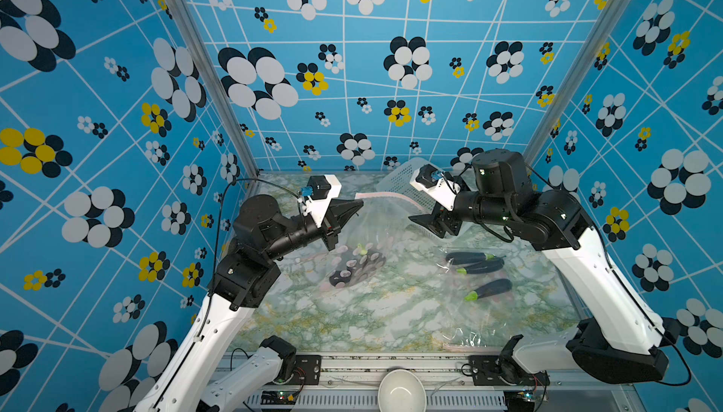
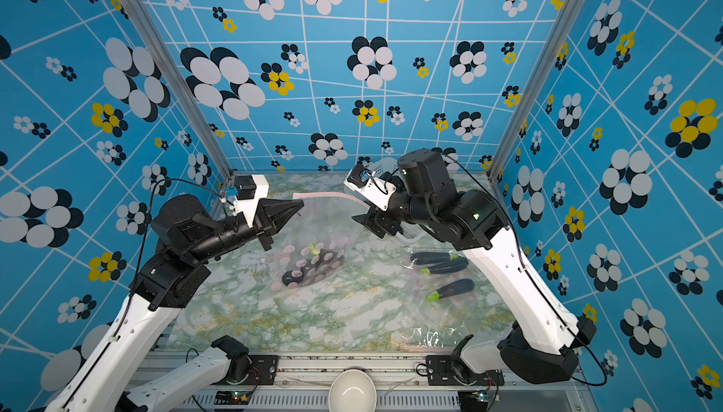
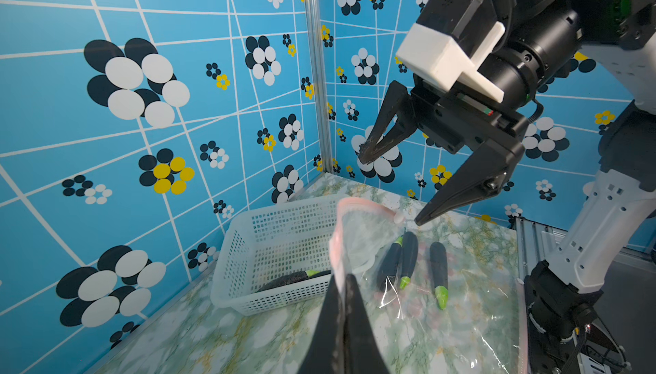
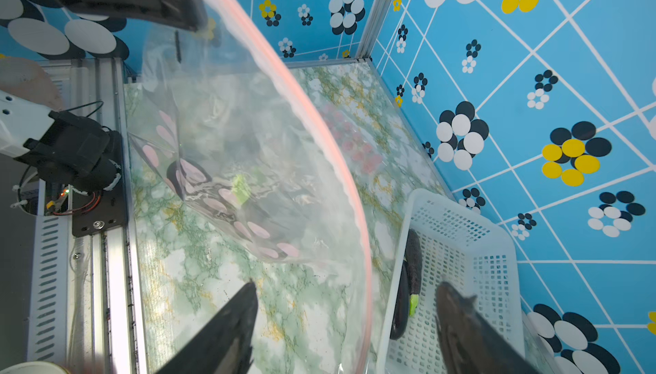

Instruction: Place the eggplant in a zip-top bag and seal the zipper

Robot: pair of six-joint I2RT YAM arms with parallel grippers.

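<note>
My left gripper (image 1: 354,205) is shut on the pink top edge of the zip bag (image 2: 324,220), which hangs from it over the table. An eggplant (image 2: 308,267) with a green stem lies in the bag's patterned bottom, seen through the film. My right gripper (image 1: 429,220) stands open right of the bag, near the pink strip's free end (image 4: 362,257), with nothing visibly held between its fingers.
A white perforated basket (image 3: 273,230) holding dark eggplants stands at the back right. Several eggplants (image 1: 488,290) on clear plastic lie at the front right of the marble table (image 1: 399,306). A bowl (image 1: 401,395) sits beyond the front rail.
</note>
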